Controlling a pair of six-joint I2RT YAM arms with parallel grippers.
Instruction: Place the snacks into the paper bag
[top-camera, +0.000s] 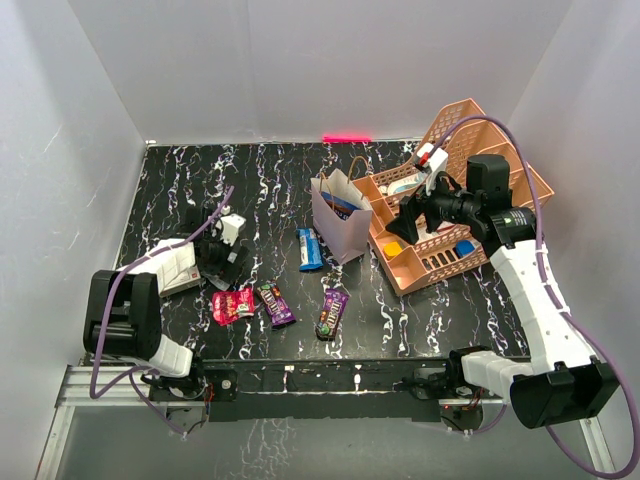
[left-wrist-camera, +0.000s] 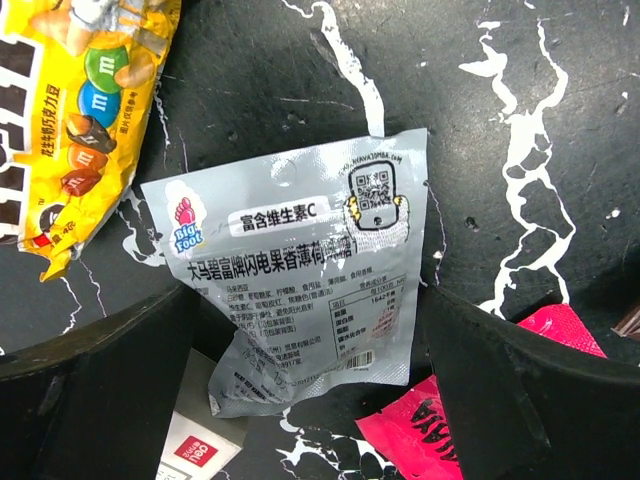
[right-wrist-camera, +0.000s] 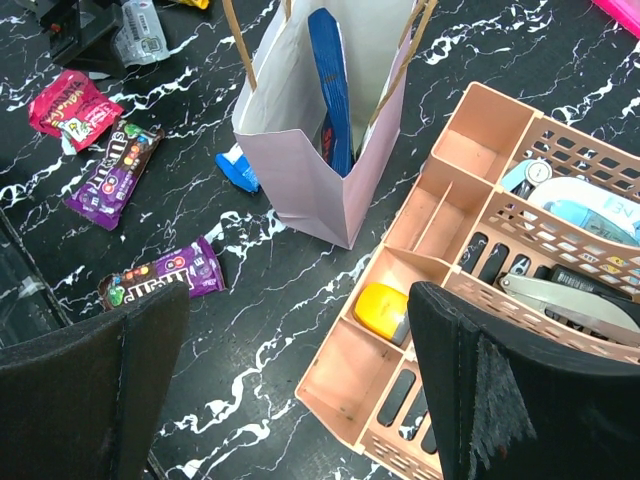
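Observation:
In the left wrist view a grey snack pouch lies flat, print side up, between the fingers of my open left gripper. Beside it are a yellow M&M's pack and a red pouch. My right gripper is open and empty, hanging above the basket's edge. The paper bag stands upright, and a blue packet shows inside it. Two purple snack packs, one nearer the red pouch and one further right, lie on the table, as does a blue pack left of the bag.
An orange plastic basket holding tools and a yellow item stands right of the bag. A white box lies under the left gripper's side. The table's back middle has a bright pink item on it.

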